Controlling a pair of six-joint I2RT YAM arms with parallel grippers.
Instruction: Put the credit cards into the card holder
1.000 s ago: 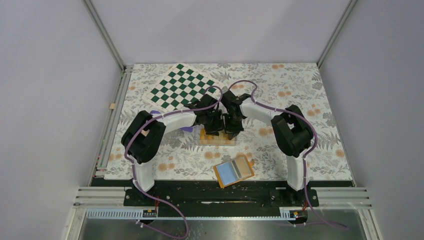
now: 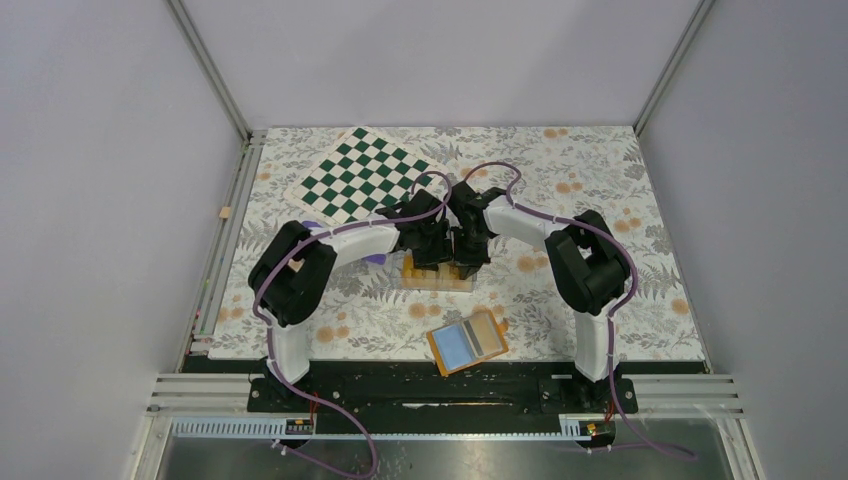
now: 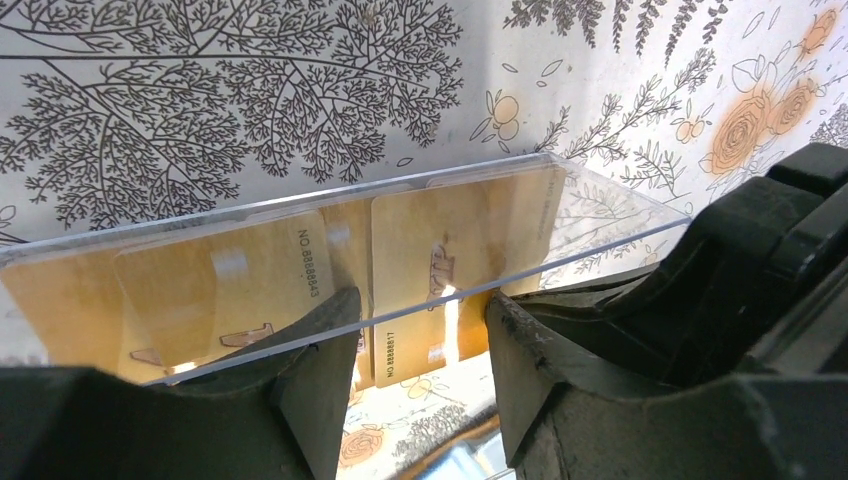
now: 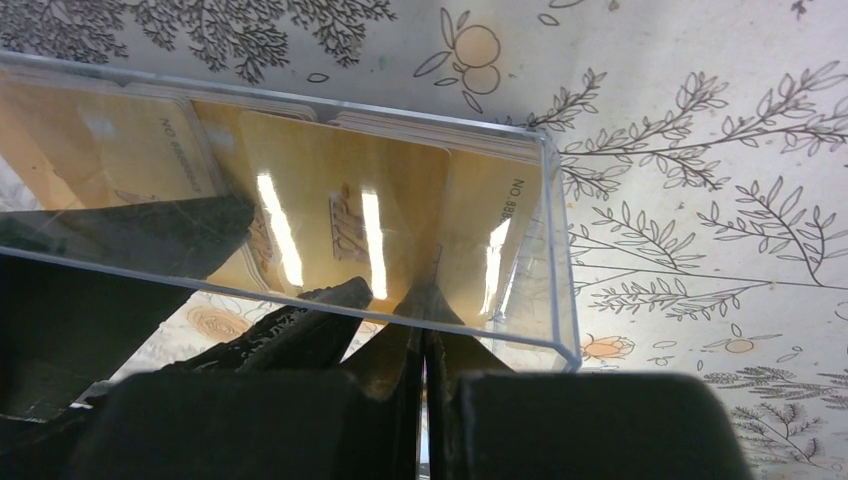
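Several gold cards [image 3: 450, 235] [image 4: 310, 200] stand inside the clear plastic card holder [image 3: 600, 200] [image 4: 555, 250], seen in both wrist views and beneath both grippers in the top view. My left gripper is open at the holder's near side, its fingertips against or just behind the clear wall; whether a card is between them is unclear. My right gripper is shut at the holder's near edge, with nothing visible between its fingers. The two grippers sit close together and partly hide the holder.
A checkered board [image 2: 350, 170] lies at the back left, partly beside a purple object [image 2: 376, 258]. An orange-framed pad [image 2: 455, 345] lies at the front edge. The table's right side is clear.
Both arms have shifted very slightly to the right over the last second, and the holder with its cards appears to have moved slightly with them.
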